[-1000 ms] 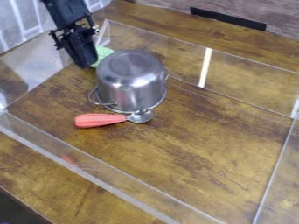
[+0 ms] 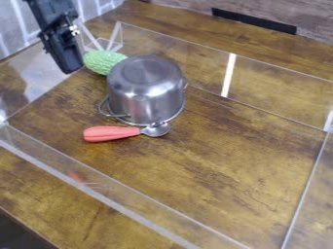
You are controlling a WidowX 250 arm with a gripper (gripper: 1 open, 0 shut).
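Observation:
My black gripper (image 2: 68, 60) hangs at the upper left, above and left of a green textured object (image 2: 104, 61); its fingers look shut, with nothing visible between them. An upturned steel pot (image 2: 148, 89) stands right of it, its wire handle around the base. A spoon or scoop with a red handle (image 2: 112, 132) lies in front of the pot, its metal head to the right.
A wooden work surface (image 2: 228, 170) is bordered by clear plastic walls (image 2: 117, 195), with white tape on the back one. The right and front of the surface are clear.
My gripper has moved left, away from the green object and the pot, uncovering more of the green object. The pot and red-handled utensil have not moved.

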